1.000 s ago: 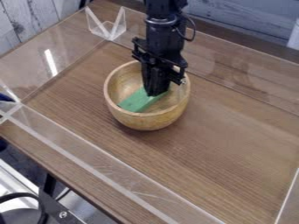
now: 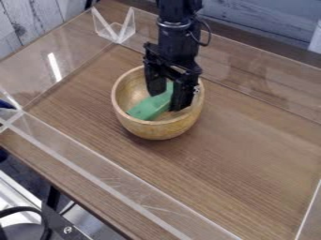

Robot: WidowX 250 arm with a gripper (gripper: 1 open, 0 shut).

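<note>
A wooden bowl [image 2: 157, 124] sits on the wooden table [image 2: 238, 169] in the middle of the camera view. A green elongated object [image 2: 148, 108] lies inside it, its upper part partly covered by the black gripper [image 2: 170, 86]. The gripper reaches down from the top into the bowl, its black fingers open around the upper end of the green object. Whether the fingertips touch the object is hard to tell.
A clear plastic piece [image 2: 115, 26] stands at the back left. Clear strips run along the table's left part, and black cables [image 2: 25, 214] lie at the lower left corner. The right of the table is clear.
The gripper has lowered into the bowl over the last second, its fingers spreading down on either side of the green object. The bowl has stayed about in place.
</note>
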